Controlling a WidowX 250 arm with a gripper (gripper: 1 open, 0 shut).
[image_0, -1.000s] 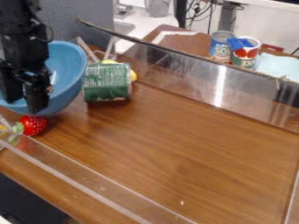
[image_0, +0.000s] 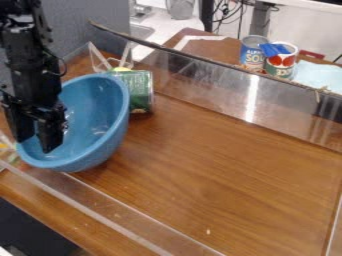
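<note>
My black gripper is at the left, over the near-left rim of a blue bowl, which sits tilted on the wooden table. Whether its fingers are shut on that rim is hard to make out. A green can lies behind the bowl, partly hidden by it. Small items at the bowl's left are mostly hidden.
A clear partition runs along the back. Beyond it stand two cans and a light blue cloth. The middle and right of the table are clear.
The blue bowl has moved down and toward the near right with my gripper, now covering the red strawberry and more of the green can.
</note>
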